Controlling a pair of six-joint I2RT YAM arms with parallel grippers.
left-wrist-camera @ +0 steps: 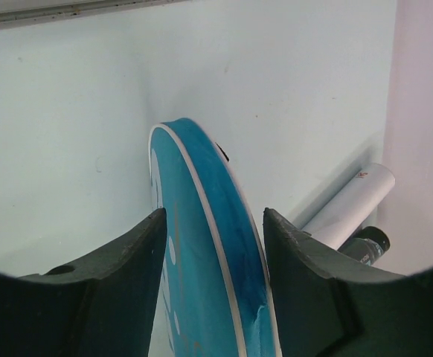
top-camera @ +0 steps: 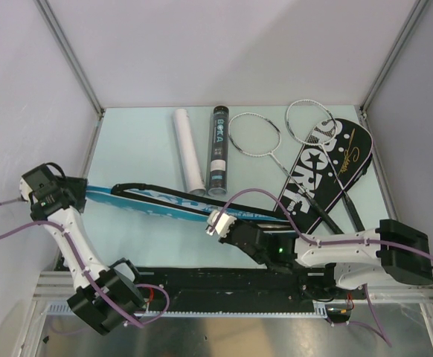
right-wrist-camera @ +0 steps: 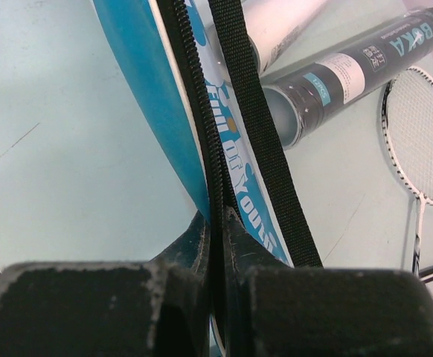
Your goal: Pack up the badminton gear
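Note:
A long blue bag (top-camera: 138, 207) with black zip and straps stretches across the front half of the table in the top view. At its left end stands my left gripper (top-camera: 85, 190); in the left wrist view its fingers (left-wrist-camera: 148, 239) are apart, with the bag's blue end (left-wrist-camera: 194, 245) between them. My right gripper is shut on the bag's black zipped edge (right-wrist-camera: 201, 111). Behind the bag lie a white tube (top-camera: 187, 152) and a dark shuttlecock tube (top-camera: 219, 149). Two rackets (top-camera: 254, 134) (top-camera: 311, 122) rest to the right, their handles pointing frontward.
A black racket cover (top-camera: 354, 149) with white lettering lies under the rackets at the right. Walls close off the back and both sides. Bare table (top-camera: 138, 141) shows at the back left, and more in front of the bag.

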